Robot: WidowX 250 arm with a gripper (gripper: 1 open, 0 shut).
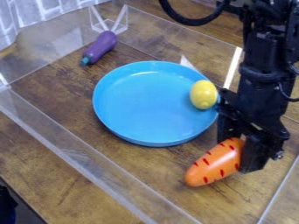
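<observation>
My black gripper (243, 138) hangs at the right, its fingers around the upper end of an orange toy carrot (212, 162) with red marks, which lies angled just below the blue plate. Whether the fingers are closed tight on it I cannot tell. A yellow oval toy (204, 94) sits on the right rim of the blue plate (140, 105).
A purple toy eggplant (100, 45) lies at the upper left. Clear plastic walls (59, 131) border the wooden surface (52, 157) on the left. Bare wood shows below the plate.
</observation>
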